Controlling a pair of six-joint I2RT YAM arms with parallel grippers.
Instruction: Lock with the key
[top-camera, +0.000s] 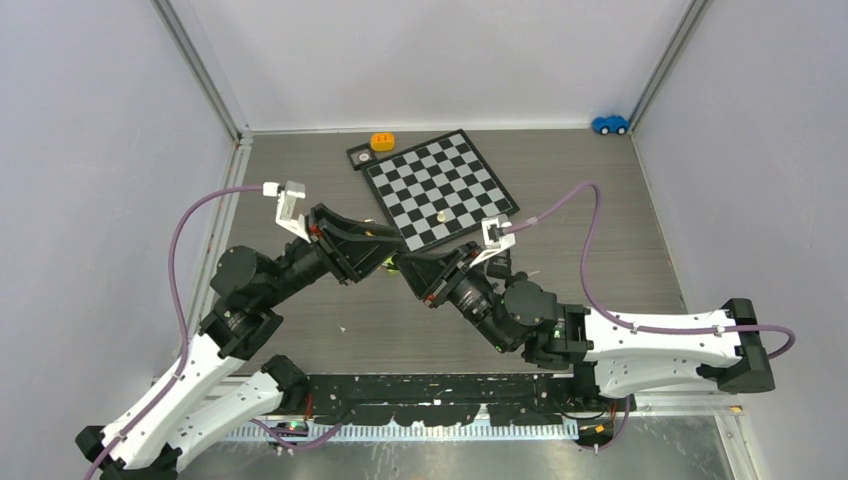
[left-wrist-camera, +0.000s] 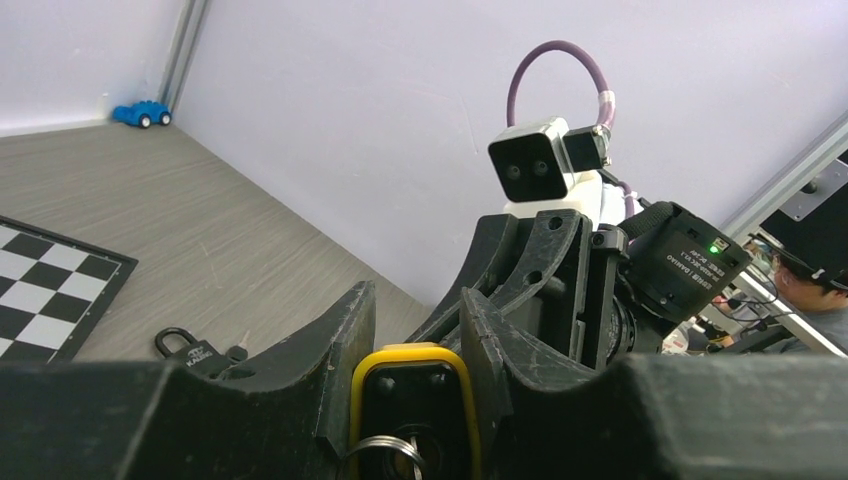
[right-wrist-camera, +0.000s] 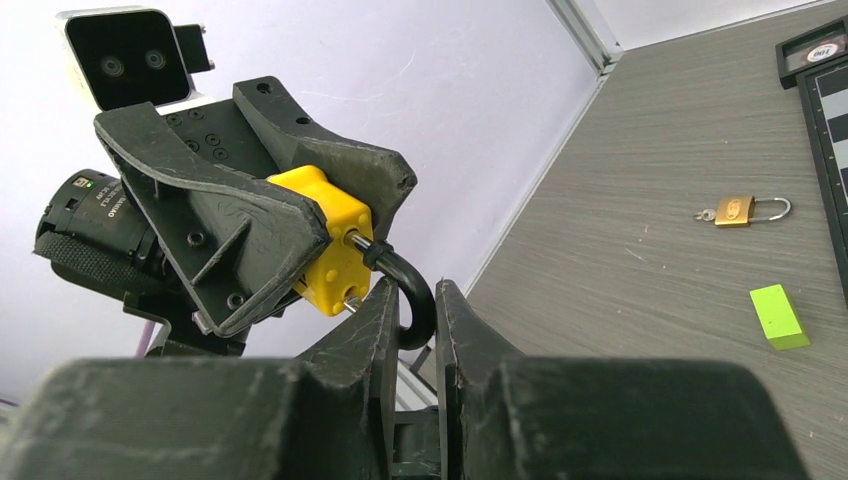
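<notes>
A yellow padlock with a black-coated U shackle is held in my left gripper, shut on it; in the left wrist view its dark underside shows a keyhole and a metal ring (left-wrist-camera: 385, 443). My right gripper is at the shackle, its fingertips close around the loop's bend; how far they are parted is hard to tell. In the top view both grippers meet above the floor in front of the chessboard.
A chessboard (top-camera: 425, 180), brass padlock (right-wrist-camera: 735, 210), green block (right-wrist-camera: 778, 316), black padlock (left-wrist-camera: 200, 358), blue toy car (top-camera: 610, 125) and orange block (top-camera: 382, 141) lie on the floor. White walls enclose the sides and back.
</notes>
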